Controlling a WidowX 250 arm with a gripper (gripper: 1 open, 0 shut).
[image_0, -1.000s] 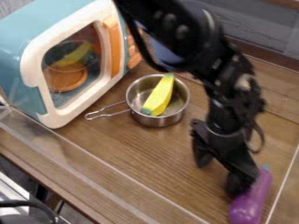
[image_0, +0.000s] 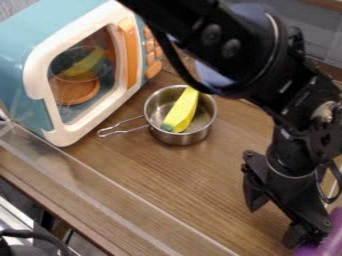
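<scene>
My black gripper (image_0: 274, 200) is open at the right of the wooden counter, low over it, with its fingers pointing down. A purple eggplant-like object (image_0: 321, 245) is at the bottom right corner, mostly hidden behind the gripper and cut off by the frame edge. A steel pot (image_0: 194, 133) with a wire handle stands left of the arm, holding a yellow banana-like object (image_0: 181, 110).
A toy microwave (image_0: 54, 120) in light blue and white fills the upper left. The counter (image_0: 154, 190) is clear between pot and gripper. Its front edge runs along the lower left.
The gripper has moved right and somewhat lower in the view, and the purple object has moved right too, partly out of the frame. The pot and banana look unmoved.
</scene>
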